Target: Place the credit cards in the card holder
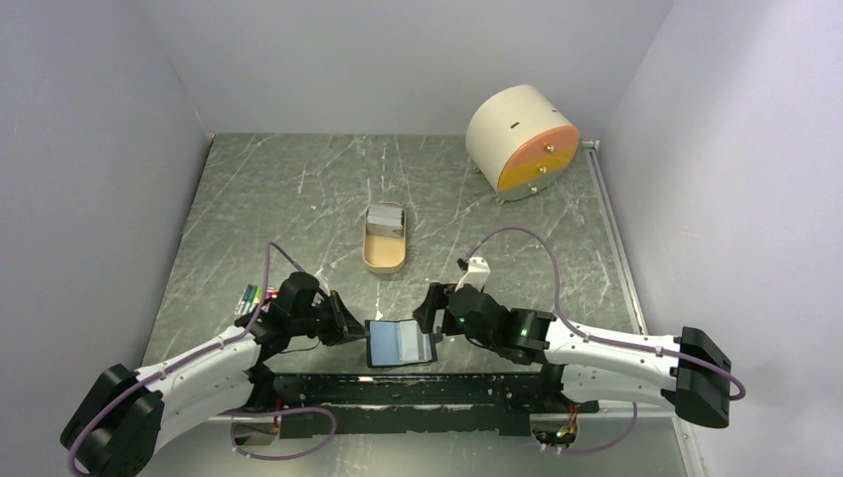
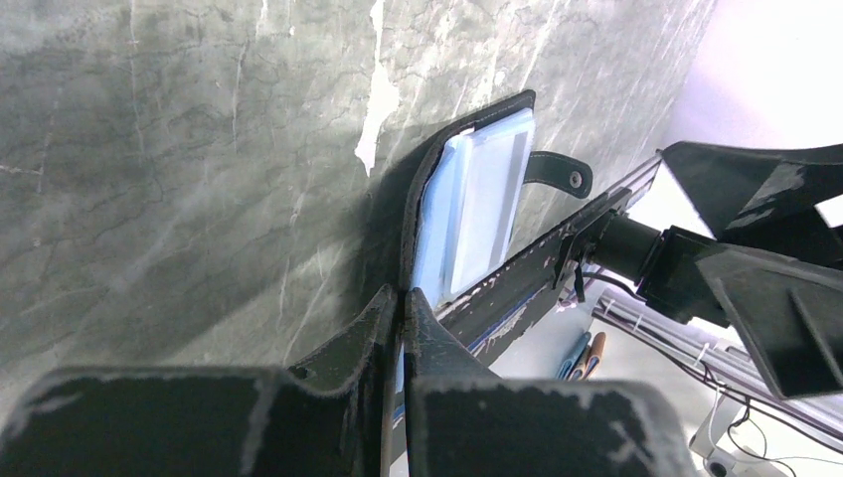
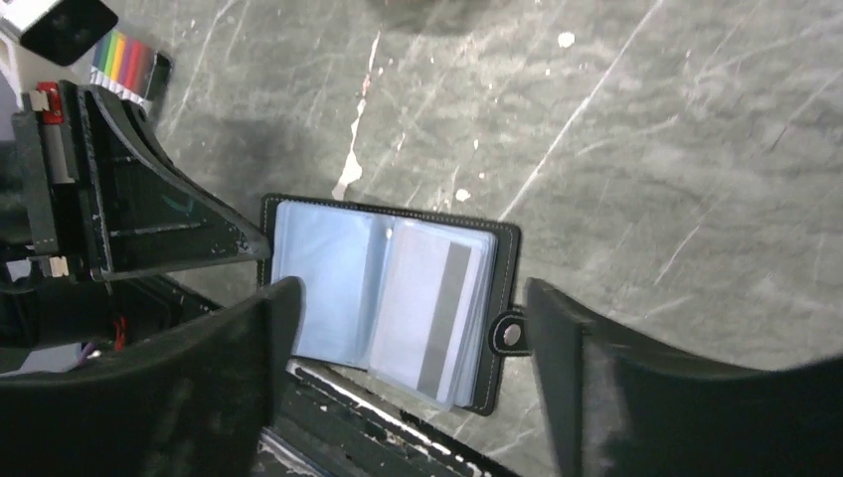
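The card holder (image 3: 328, 278) lies spread open on the table near the front edge, its clear sleeves facing up and its snap strap (image 3: 511, 334) at the right. One sleeve page shows a dark stripe. My left gripper is shut on the holder's left edge. Above the holder's right part, my right gripper stands part open, with nothing held between its blurred fingers. Farther back, the credit cards (image 1: 386, 217) stand in the rear of a tan tray (image 1: 384, 260).
A cream rounded cabinet (image 1: 522, 139) with coloured drawers sits at the back right. Several coloured markers (image 3: 127, 68) lie at the left, by the left arm. A dark rail (image 1: 427, 390) runs along the front edge. The table's back left is clear.
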